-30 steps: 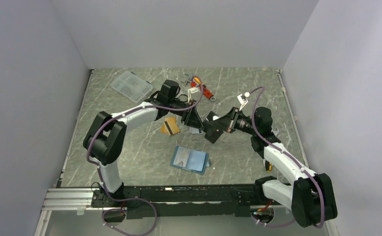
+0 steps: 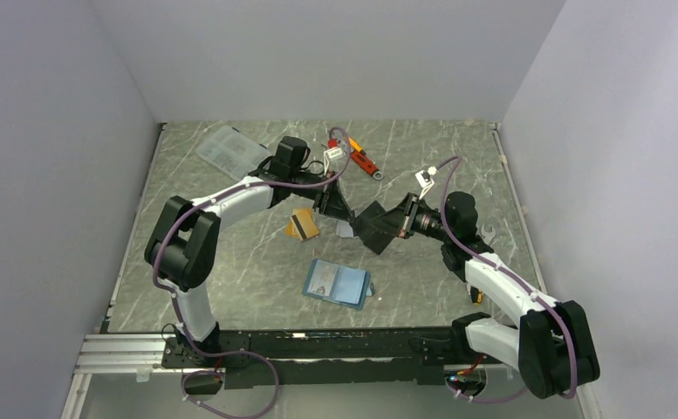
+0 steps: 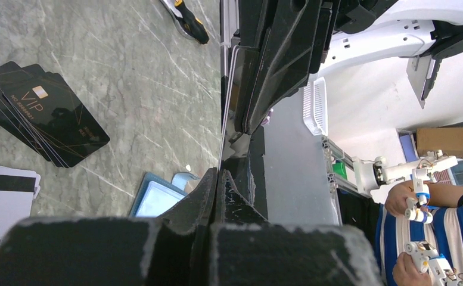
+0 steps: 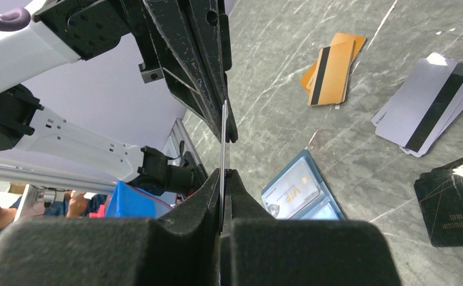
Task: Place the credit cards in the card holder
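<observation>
A thin card [image 4: 222, 158], seen edge-on, stands between my two grippers above the table. My left gripper [image 2: 352, 218] is shut on one end of it, and the fingertips of my right gripper [image 2: 379, 229] are closed on the opposite end. Its printed face is hidden. The open blue card holder [image 2: 339, 284] lies near the front edge; a silver VIP card [image 4: 294, 189] shows in its left side. On the table rest fanned black cards [image 3: 62, 122], silver cards [image 4: 425, 104] and gold cards [image 2: 303, 224].
Red and orange tools [image 2: 361, 161] lie behind the grippers, with a clear plastic box [image 2: 232, 152] at the back left. A yellow-black cutter [image 2: 475, 295] sits at the right front. The table left of the holder is bare.
My left gripper has shifted slightly left and back. The right arm has drifted a little to the left. Cards and holder on the table have stayed put.
</observation>
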